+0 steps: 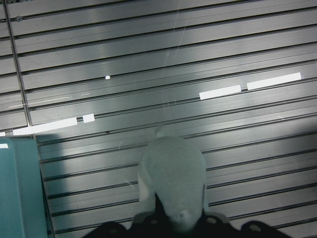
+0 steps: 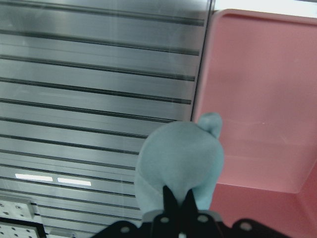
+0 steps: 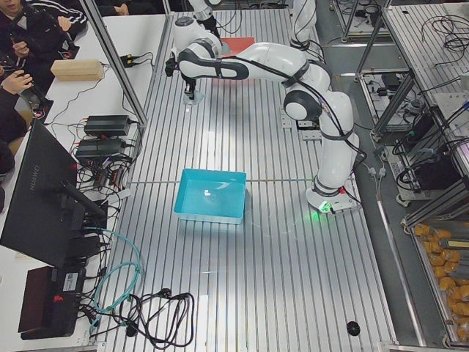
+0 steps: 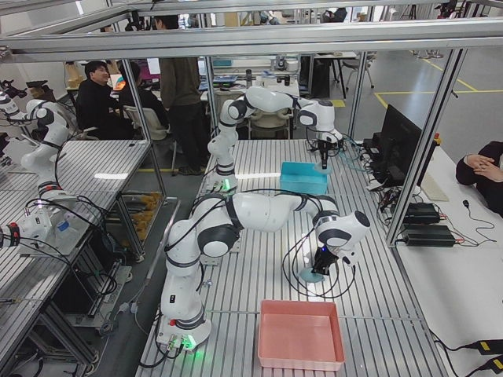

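Observation:
My left gripper point(image 3: 189, 89) point(image 4: 324, 157) holds a pale plush toy point(image 1: 172, 173) above the grooved table; in the left wrist view the toy hangs beside the teal bin point(image 1: 17, 188). My right gripper point(image 4: 321, 263) is shut on a light-blue plush toy point(image 2: 178, 158) with a small round ear, near the pink bin's edge. The pink bin point(image 4: 300, 361) point(image 2: 257, 99) shows empty in the camera right and right wrist views. The teal bin point(image 3: 209, 216) stands on the table, apparently empty in the camera left view.
A monitor point(image 3: 40, 191), power boxes point(image 3: 106, 126) and coiled cables point(image 3: 161, 315) line one side. Metal frame posts rise at the table edges. The table between and around the bins is mostly clear.

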